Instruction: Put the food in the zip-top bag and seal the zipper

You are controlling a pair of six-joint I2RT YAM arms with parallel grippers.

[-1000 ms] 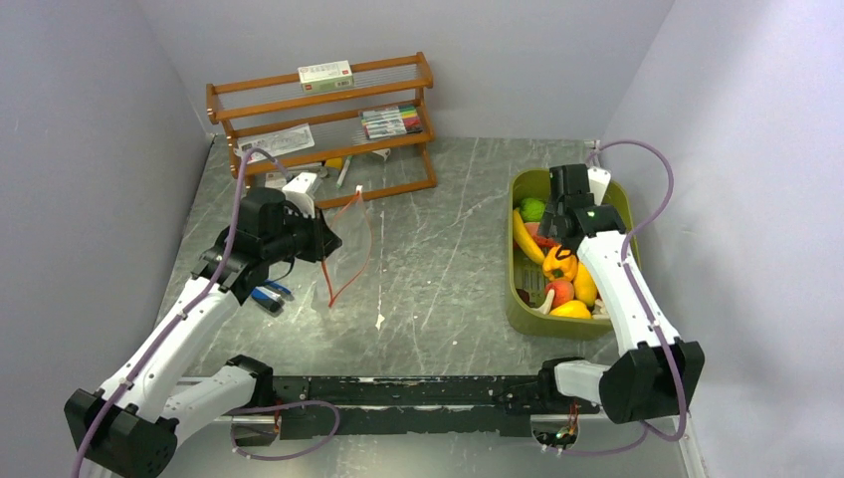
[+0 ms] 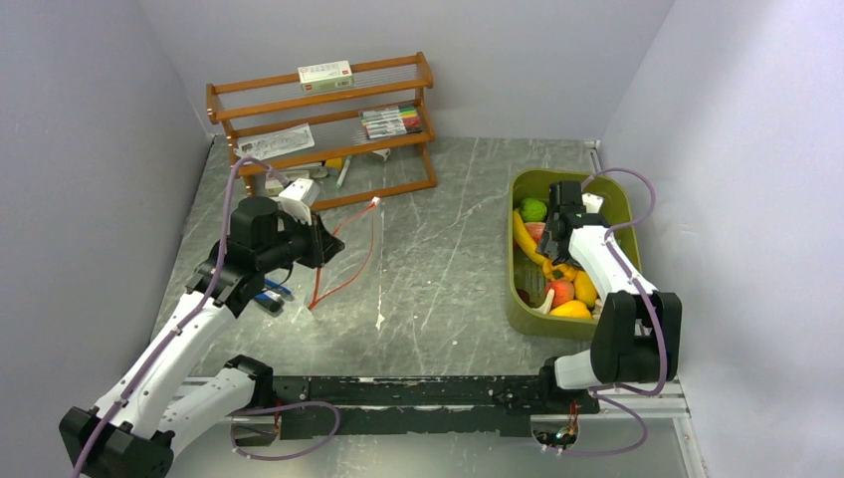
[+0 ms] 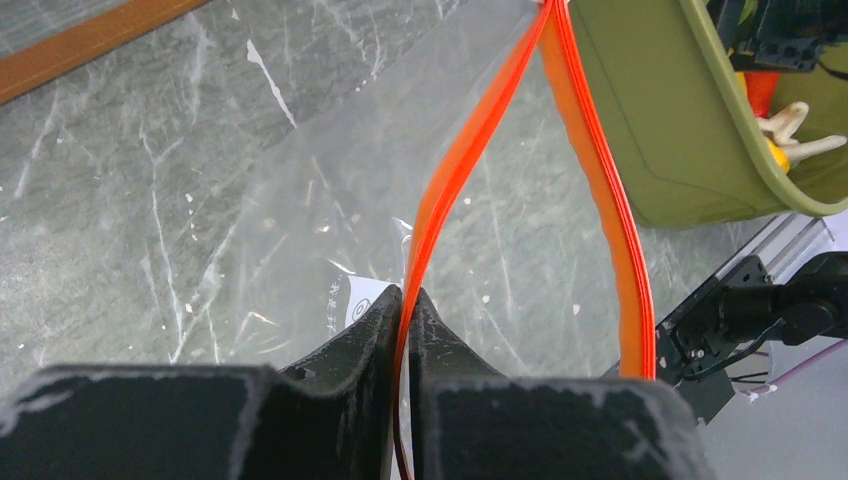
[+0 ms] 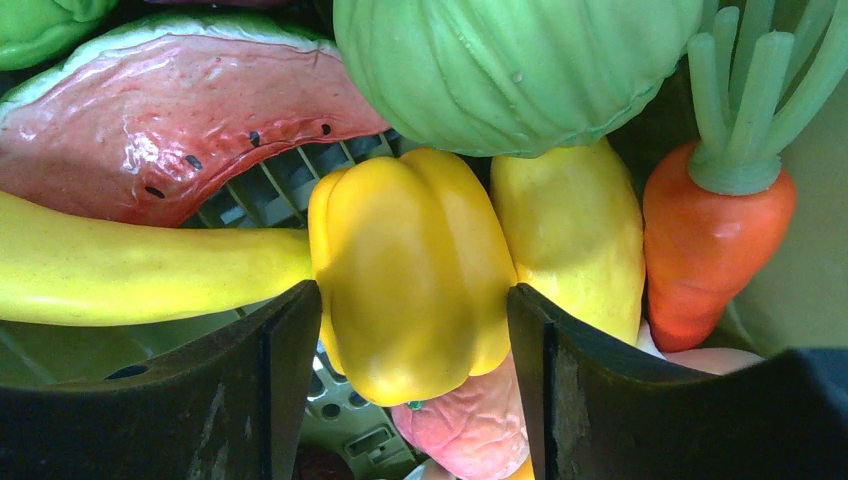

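My left gripper is shut on one edge of the clear zip top bag (image 3: 330, 220), whose orange zipper rims (image 3: 605, 190) spread apart into a gaping mouth. In the top view this bag hangs over the left of the table. Inside the green bin (image 2: 515, 289), my right gripper is part open, its fingers on either side of a yellow bell pepper (image 4: 410, 270), close to or touching it. Around the pepper lie a banana (image 4: 150, 265), a watermelon slice (image 4: 190, 110), a cabbage (image 4: 510, 70), a yellow fruit (image 4: 570, 230) and a carrot (image 4: 705, 240).
Behind the bag stands a wooden rack (image 2: 431, 129) holding boxes and markers. Blue-handled items (image 2: 269, 299) lie beneath the left arm. Bare table (image 2: 448, 269) stretches between bag and bin. The bin's walls enclose the right gripper.
The right arm has reached slightly further into the bin, lower over the yellow pepper. The left gripper barely shifted; the bag's mouth swung, its rim tip moving a little rightward at the top.
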